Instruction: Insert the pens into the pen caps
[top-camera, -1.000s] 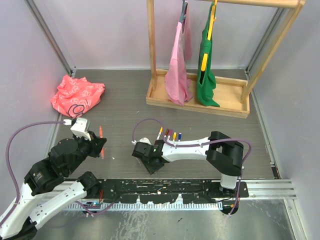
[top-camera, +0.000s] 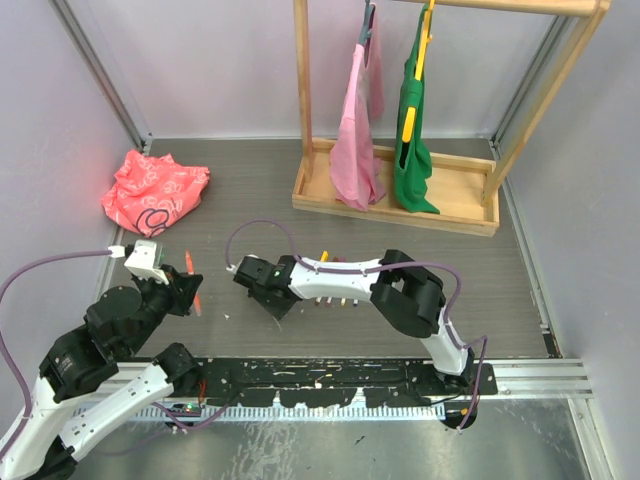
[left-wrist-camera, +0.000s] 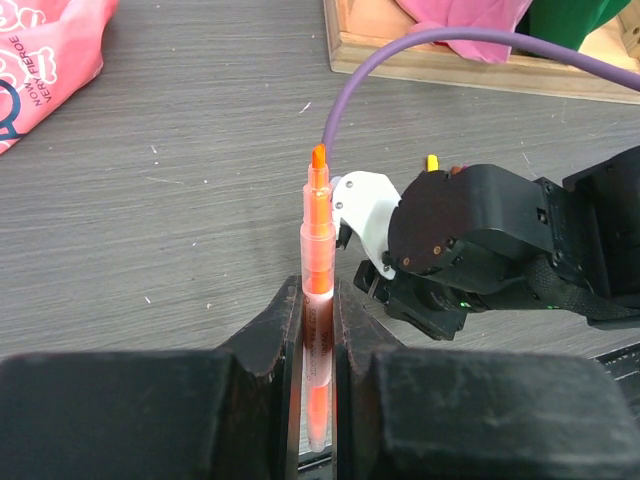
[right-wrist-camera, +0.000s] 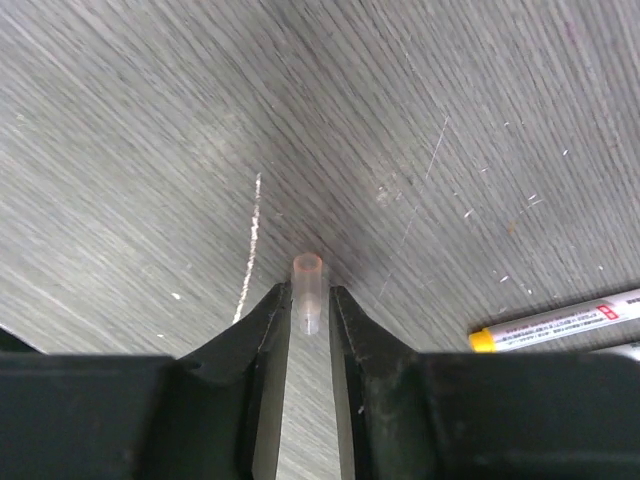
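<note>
My left gripper is shut on an orange pen (left-wrist-camera: 319, 255), held upright in the left wrist view; in the top view it stands at the left (top-camera: 195, 282). My right gripper is low over the table, fingers part open around a small clear cap (right-wrist-camera: 308, 275) lying there; whether it touches the cap I cannot tell. A yellow-ended pen (right-wrist-camera: 560, 322) lies to its right, with another partly visible below it. In the top view more coloured pens (top-camera: 323, 257) lie partly hidden behind the right arm.
A pink bag (top-camera: 155, 190) lies at the back left. A wooden rack (top-camera: 465, 220) with pink and green cloths hanging stands at the back right. The grey table between is mostly clear.
The right arm has moved leftward and slightly up in the top view. The left gripper with the orange pen has shifted slightly left.
</note>
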